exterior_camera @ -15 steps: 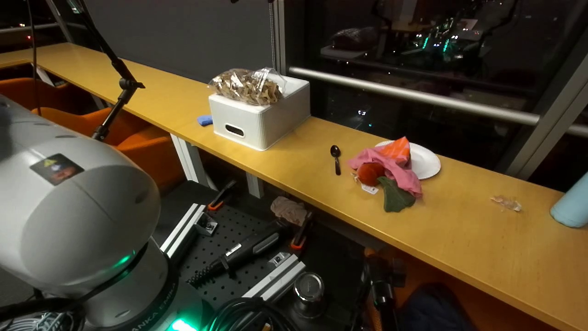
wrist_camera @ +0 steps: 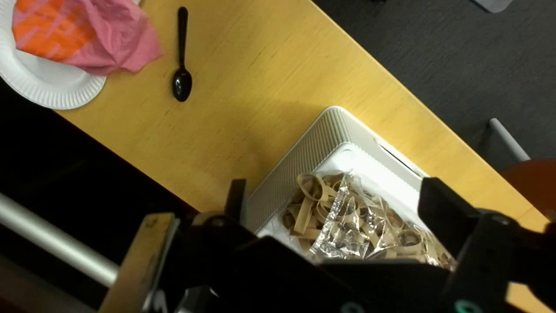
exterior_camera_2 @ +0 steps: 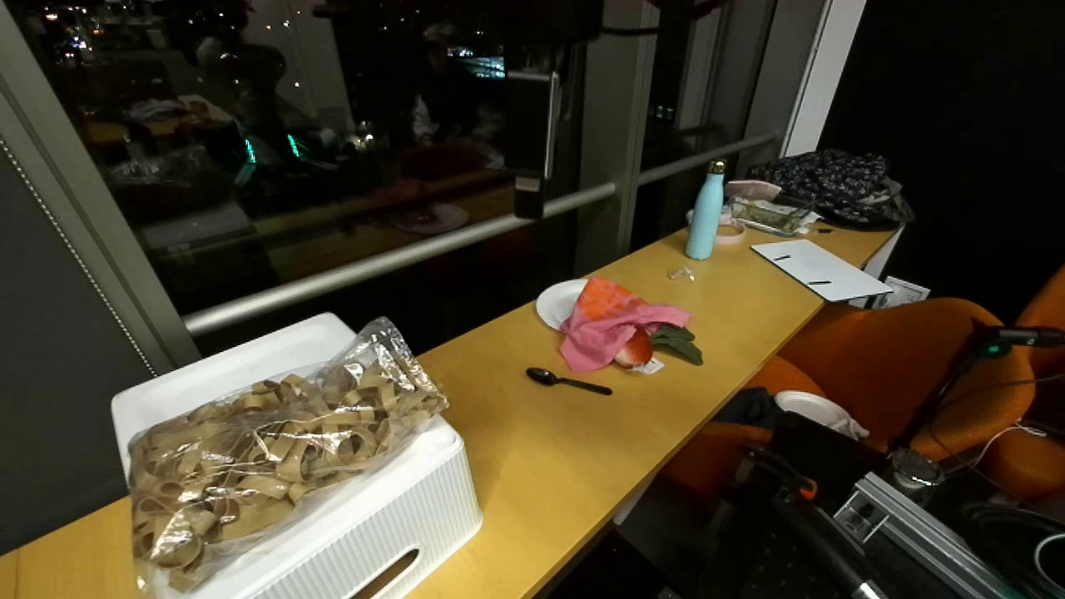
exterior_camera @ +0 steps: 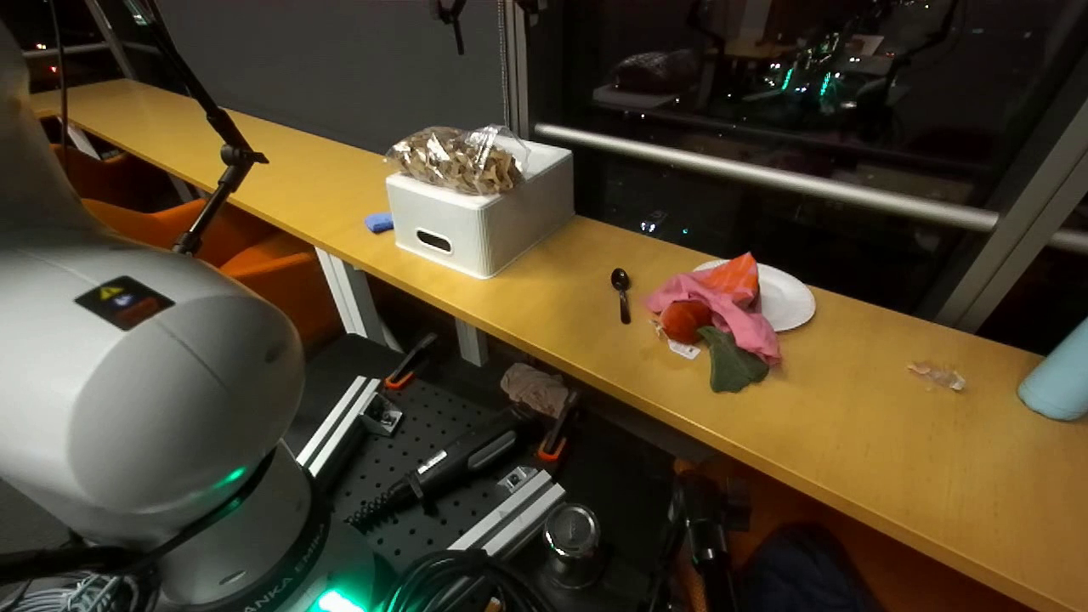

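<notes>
My gripper is open in the wrist view, its dark fingers [wrist_camera: 235, 201] spread wide with nothing held between them. Below it, at a height I cannot tell, a clear plastic bag of brown curled strips [exterior_camera_2: 289, 439] rests on the white ribbed box [exterior_camera: 439, 219]. A black spoon [wrist_camera: 182, 57] lies alone on the table. To one side of it, a pink and orange cloth [exterior_camera_2: 619, 324] partly covers a white plate [wrist_camera: 57, 88]. Against the cloth are a round red item [exterior_camera: 685, 320] and a dark green piece [exterior_camera: 734, 362].
A blue bottle [exterior_camera_2: 705, 215] stands farther along the table, with a crumpled clear wrapper [exterior_camera: 936, 376] nearby. Beside the box lies a small blue item [exterior_camera: 378, 221]. A metal rail [exterior_camera: 765, 178] runs along the window side. Bare tabletop separates box and spoon.
The arm's large white link has shifted in exterior view 1, and dark gripper parts now hang lower at the top edge. The objects on the table have stayed put.
</notes>
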